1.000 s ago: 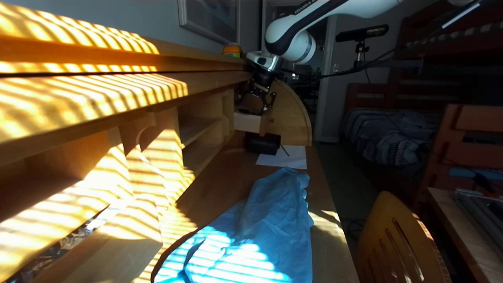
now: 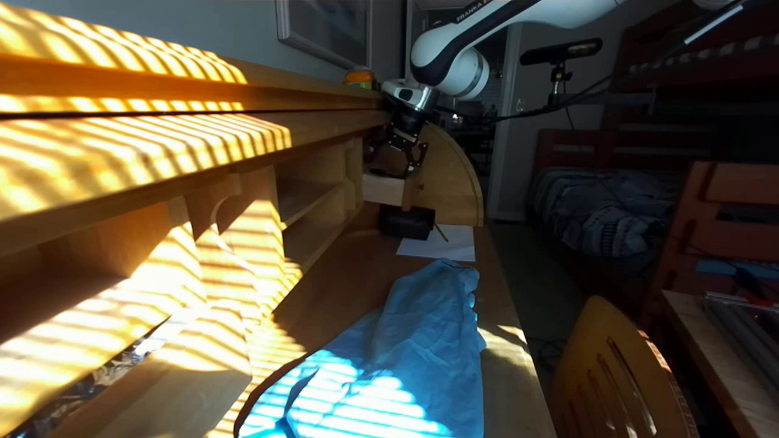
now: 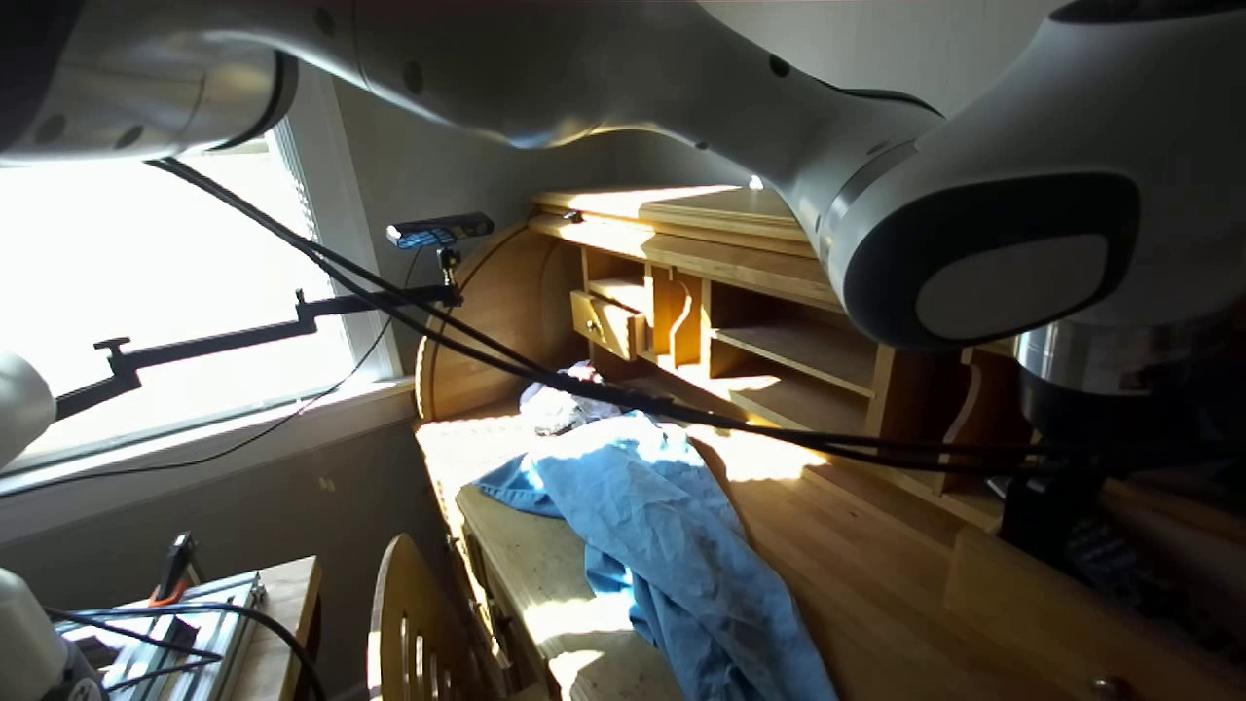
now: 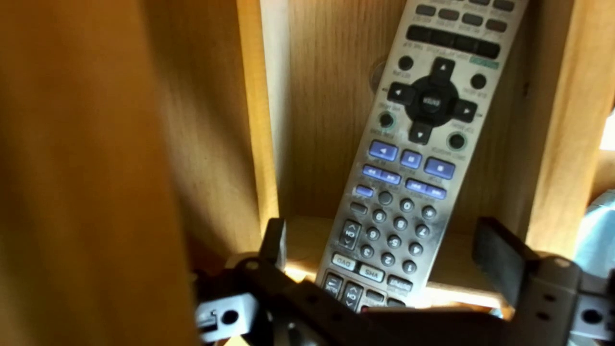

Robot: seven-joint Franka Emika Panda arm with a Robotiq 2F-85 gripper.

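Note:
A long grey remote control (image 4: 406, 190), with dark and blue buttons, lies slantwise inside a wooden drawer in the wrist view. My gripper is open above it, one finger on either side of the remote and a gap to each. The lower end of the remote is hidden behind the gripper's body. In the first exterior view the gripper (image 2: 398, 159) hangs over the pulled-out drawer (image 2: 384, 190) at the far end of the desk. The second exterior view shows the gripper only as a dark shape at the right, its fingers unclear.
Below the drawer a black boxy object (image 2: 409, 222) rests by a sheet of white paper (image 2: 445, 243). A crumpled blue cloth (image 2: 420, 321) covers much of the desktop. Shelves and dividers (image 2: 310, 193) line the desk's back, and the drawer's walls stand close around the fingers.
Compared with one second ago, the gripper sits just the same over the drawer, and the remote end inside looks the same. Everything else stays put.

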